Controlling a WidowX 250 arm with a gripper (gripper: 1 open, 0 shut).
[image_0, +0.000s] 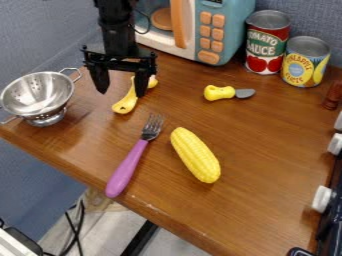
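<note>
The black gripper (120, 80) hangs open at the back left of the wooden table, its fingers spread over a yellow utensil (127, 100) lying on the tabletop. A fork with a purple handle (130, 161) lies in front of it, and a corn cob (195, 155) lies to the right of the fork. A small yellow-handled cutter (221, 93) lies farther back right.
A steel colander (35, 95) stands at the left edge. A toy microwave (214, 30), a tomato can (266, 45) and a yellow-label can (305, 62) stand at the back. A dark appliance lines the right edge. The middle right is clear.
</note>
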